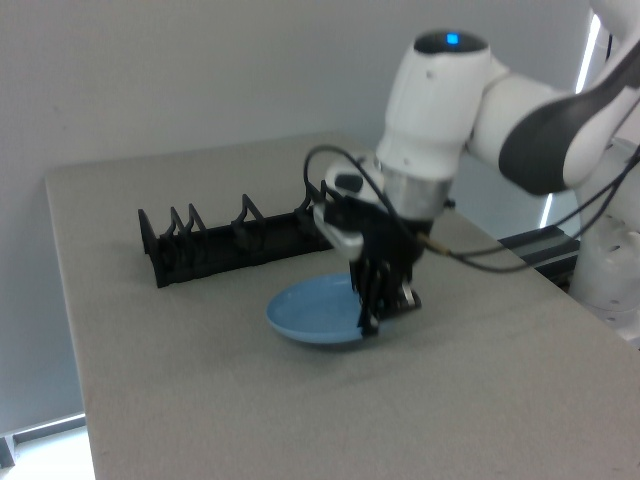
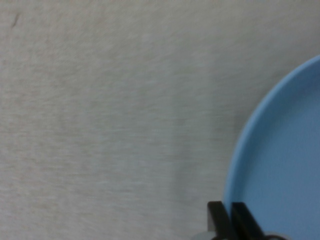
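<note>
A light blue plate (image 1: 310,310) is on the grey table top, and its near edge sits under my black gripper (image 1: 375,310). In the wrist view the plate (image 2: 285,155) fills the right side, and the dark fingertips of my gripper are at its rim, one on either side, close together. The gripper appears shut on that rim. In the top view the plate looks slightly tilted or lifted, though blur makes this hard to tell.
A black slotted rack (image 1: 235,255) lies behind the plate, toward the back of the table (image 1: 190,400). The table's front and left parts are clear. Cables loop from the arm over the right side.
</note>
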